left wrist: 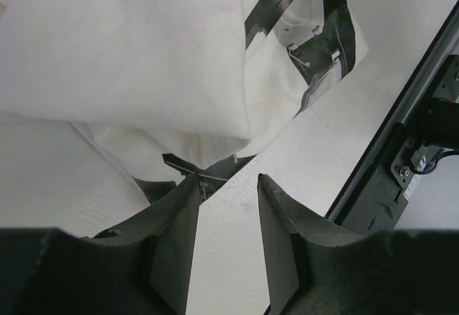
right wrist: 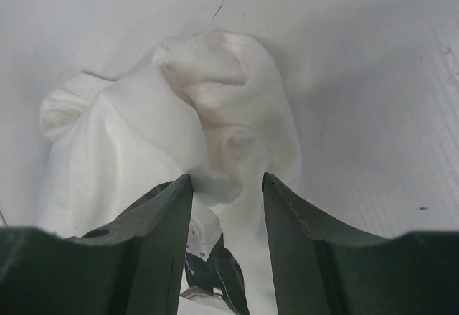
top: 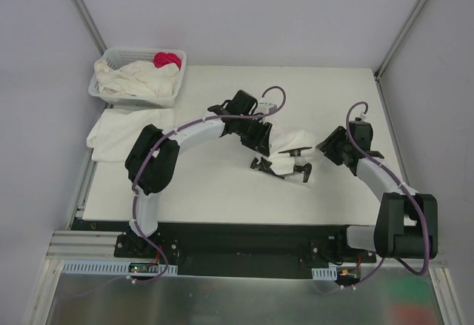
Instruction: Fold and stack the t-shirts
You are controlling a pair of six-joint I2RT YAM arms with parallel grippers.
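A crumpled white T-shirt (top: 292,141) with black bands lies right of the table's middle. My left gripper (top: 261,151) hangs over its left edge, hiding part of it. In the left wrist view the left gripper is open, the shirt (left wrist: 143,49) spread in loose folds beyond the fingertips. My right gripper (top: 320,149) is at the shirt's right edge. The right wrist view has the right gripper open, with bunched shirt cloth (right wrist: 143,128) below and between its fingers, not pinched. A flat white folded cloth (top: 122,134) lies at the left of the table.
A white basket (top: 181,81) at the back left holds more white cloth (top: 137,79) and a red piece (top: 167,59). Bare table (top: 200,192) extends in front of the left arm and behind the shirt.
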